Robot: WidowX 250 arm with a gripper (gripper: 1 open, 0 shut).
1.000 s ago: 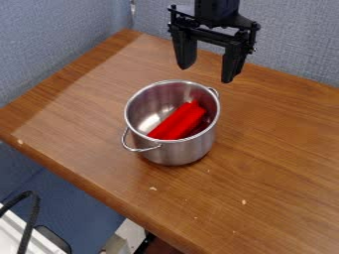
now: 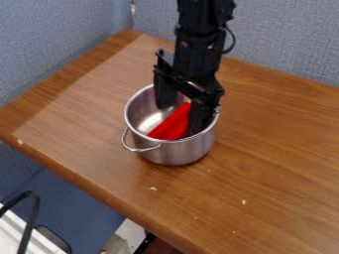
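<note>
A steel pot (image 2: 176,151) with wire side handles stands on the wooden table. Inside it lies a red object (image 2: 171,125), partly covered by my black gripper (image 2: 183,103), which has its fingers spread open down at the pot's mouth, over and around the upper part of the red object. Whether the fingertips touch it I cannot tell.
The wooden table (image 2: 265,179) is clear to the right and at the upper left. Grey-blue walls stand behind and to the left. Past the table's left edge, low down, is a white and black item (image 2: 14,228).
My gripper has come down and toward the camera from above the back of the table into the pot's mouth. The pot has not visibly moved.
</note>
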